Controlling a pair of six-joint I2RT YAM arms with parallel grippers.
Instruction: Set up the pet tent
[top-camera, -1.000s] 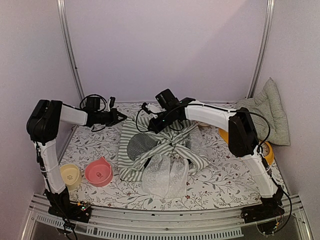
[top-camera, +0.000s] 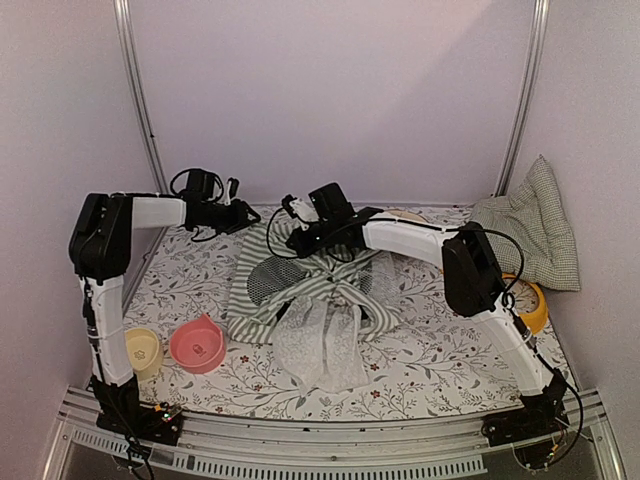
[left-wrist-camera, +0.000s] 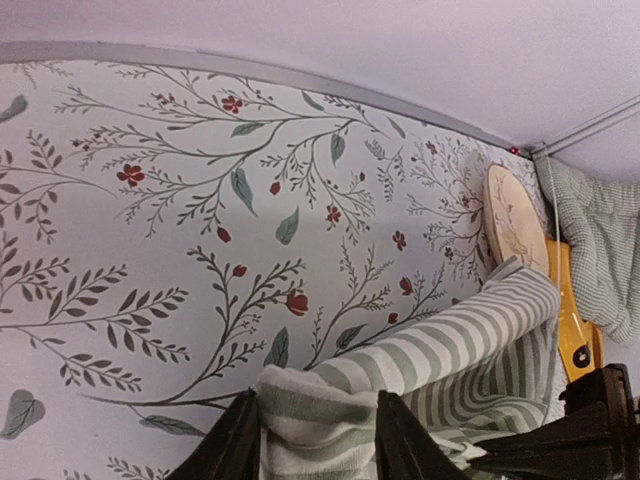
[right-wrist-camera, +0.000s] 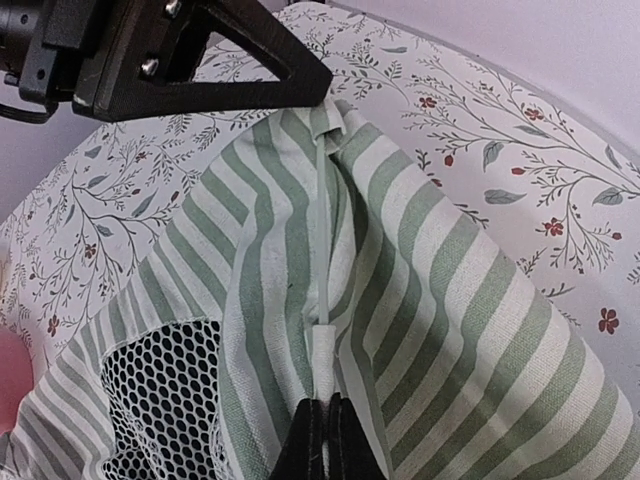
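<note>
The pet tent (top-camera: 270, 250), green-and-white striped cloth with dark mesh (right-wrist-camera: 165, 390) and a white lacy flap (top-camera: 320, 350), lies partly collapsed mid-table. My left gripper (top-camera: 251, 216) is at its back left corner. In the left wrist view the fingers (left-wrist-camera: 228, 440) stand apart, with the striped corner (left-wrist-camera: 318, 405) between them. A thin pale pole (right-wrist-camera: 322, 240) runs from that corner toward my right gripper, which is shut on the pole's white end. The left gripper's dark tip (right-wrist-camera: 300, 75) shows by the pole's far end. Cloth hides the tent's inner side.
A pink bowl (top-camera: 198, 345) and a cream bowl (top-camera: 143, 352) stand at the front left. On the right are a checked cushion (top-camera: 535, 230) and a yellow ring-shaped object (top-camera: 537, 310). A round wooden-looking disc (left-wrist-camera: 515, 220) lies behind the tent. The front right is clear.
The left gripper has shifted back and slightly right to the tent's corner. The right gripper and the tent have slid a little to the left.
</note>
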